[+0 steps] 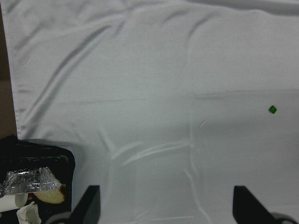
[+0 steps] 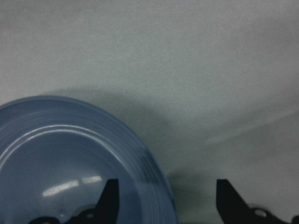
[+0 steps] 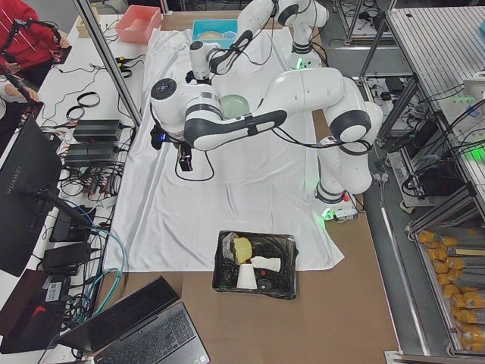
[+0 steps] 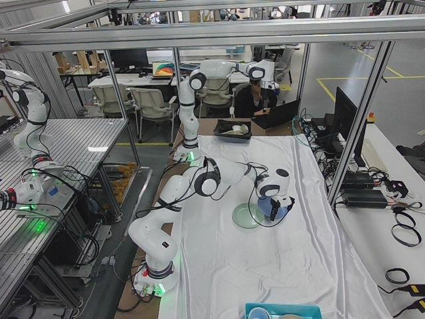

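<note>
A blue plate (image 2: 70, 163) lies on the white cloth, with a green plate (image 4: 244, 216) beside it. My right gripper is open over the blue plate's rim, nothing between its fingers. My left gripper is open and empty above bare cloth. A black bin (image 3: 227, 280) at the cloth's edge holds bread (image 1: 50, 196), crumpled foil (image 1: 30, 179) and white items (image 3: 247, 277).
A small green piece (image 1: 272, 109) lies on the cloth. A teal tray (image 4: 282, 310) stands at the far end. A laptop (image 3: 155, 334) sits on the brown board by the bin. Much of the cloth is clear.
</note>
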